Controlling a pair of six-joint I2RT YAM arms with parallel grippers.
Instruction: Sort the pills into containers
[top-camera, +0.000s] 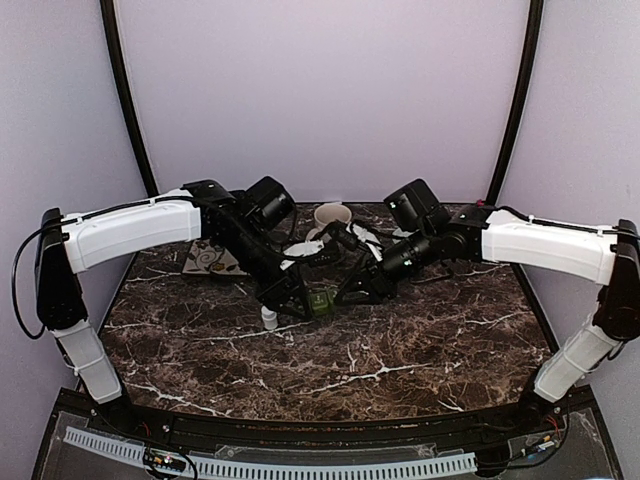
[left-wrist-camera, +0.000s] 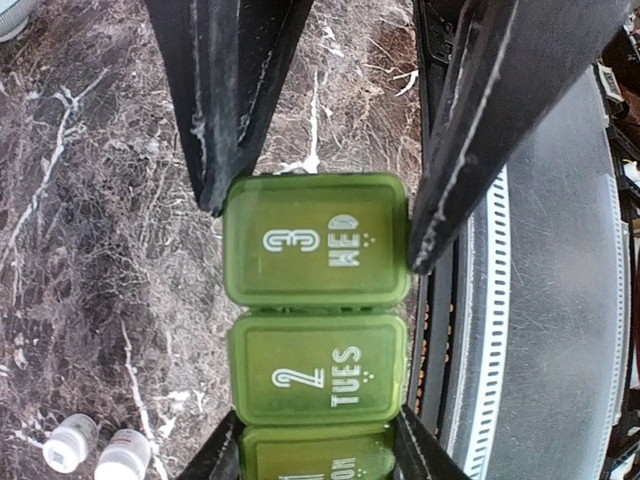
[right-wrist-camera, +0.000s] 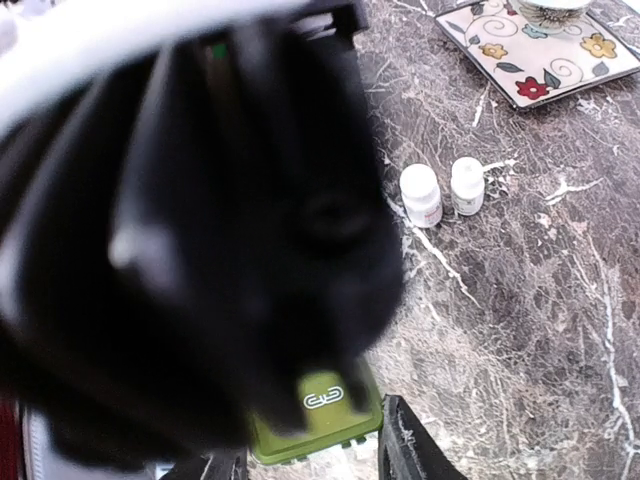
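Note:
A green weekly pill organizer (top-camera: 321, 302) is held in midair between the two grippers. In the left wrist view its lids (left-wrist-camera: 316, 367) read WED and TUES, and my left gripper (top-camera: 306, 300) is shut on its near end. My right gripper (top-camera: 347, 292) is at the other end, its fingers either side of the WED compartment, part open; whether both touch it is unclear. In the right wrist view the organizer (right-wrist-camera: 330, 420) is partly hidden by dark gripper parts. Two white pill bottles (right-wrist-camera: 421, 197) stand on the table below.
A flowered square tray (right-wrist-camera: 520, 70) with a bowl on it lies on the marble table (top-camera: 420, 360). A white cup (top-camera: 332, 213) is at the back. The front of the table is clear.

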